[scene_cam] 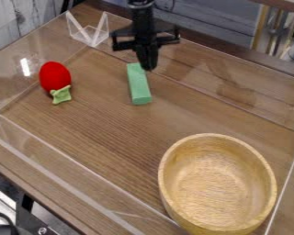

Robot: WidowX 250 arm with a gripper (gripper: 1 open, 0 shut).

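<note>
The dark gripper point(144, 40) is at the top centre of the camera view, shut, with nothing visible between its fingers. It is above and behind a long light-green block point(140, 84) lying on the wooden table. A red object point(55, 75) with a small green piece point(62, 95) sits at the left. A large tan bowl point(217, 184) stands at the lower right.
A clear, thin-edged object point(87, 27) is at the upper left, beside the back edge. The middle and right of the wooden table are mostly clear.
</note>
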